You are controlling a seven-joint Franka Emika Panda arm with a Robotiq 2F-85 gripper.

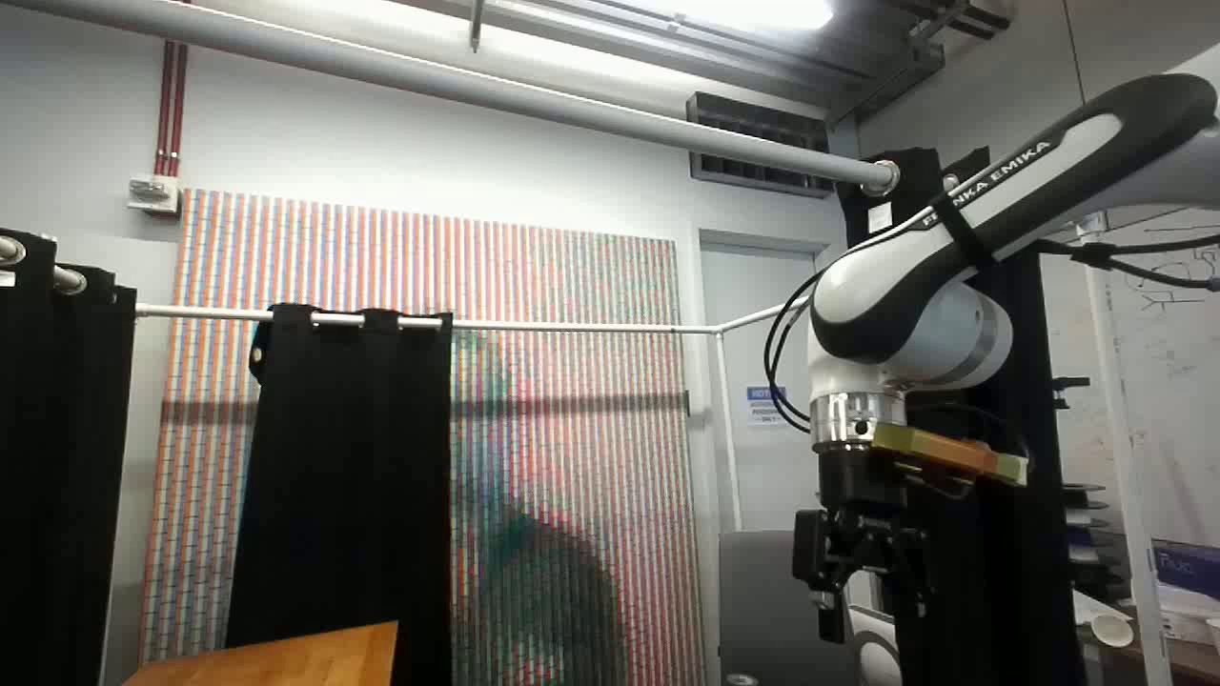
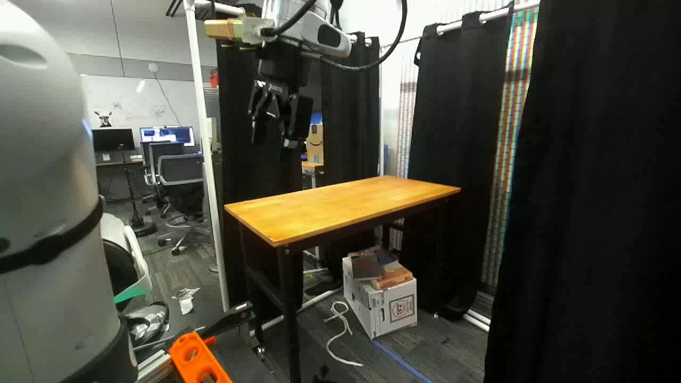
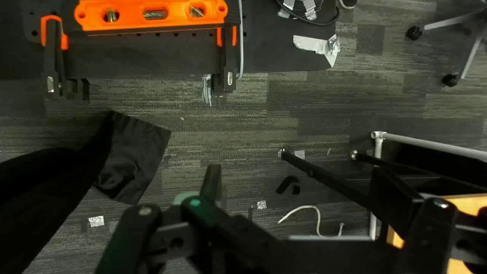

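Observation:
My black gripper (image 2: 274,137) hangs pointing down, high in the air, with its two fingers apart and nothing between them. In exterior view 2 it appears above and in front of the near left end of a bare wooden table (image 2: 345,204). From exterior view 1 the gripper (image 1: 876,612) is at the right, in front of a black curtain, and only a corner of the wooden table (image 1: 286,661) shows at the bottom left. Looking down in the wrist view, the open gripper spans the lower part, with carpeted floor far below. The table (image 3: 470,205) shows at the right edge.
An orange level (image 3: 153,13) lies on a black surface near the arm's base. Beneath the table stands a white box (image 2: 383,306) with items on top; a white cord (image 2: 338,335) lies on the floor. Black curtains (image 2: 456,159) hang around. The tabletop is clear.

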